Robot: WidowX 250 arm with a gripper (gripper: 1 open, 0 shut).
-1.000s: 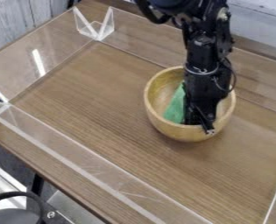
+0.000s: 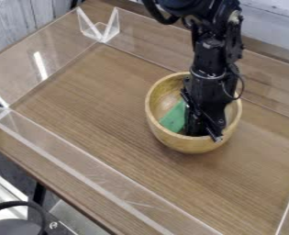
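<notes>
A round, light wooden bowl [image 2: 172,135] stands right of centre on the wooden table [image 2: 85,110]. My black gripper [image 2: 203,127] reaches down from the top into the bowl and hides much of its inside. A green object [image 2: 175,116] lies in the bowl, partly behind the gripper. The fingertips are dark and tangled with cables in this view, so I cannot see whether anything is between them.
A clear plastic piece [image 2: 97,26] stands at the back left. A black cable [image 2: 18,209] runs at the lower left corner. The left and front of the table are clear.
The gripper and wrist have shifted slightly within the bowl, covering more of its right side. The bowl has moved a little to the left.
</notes>
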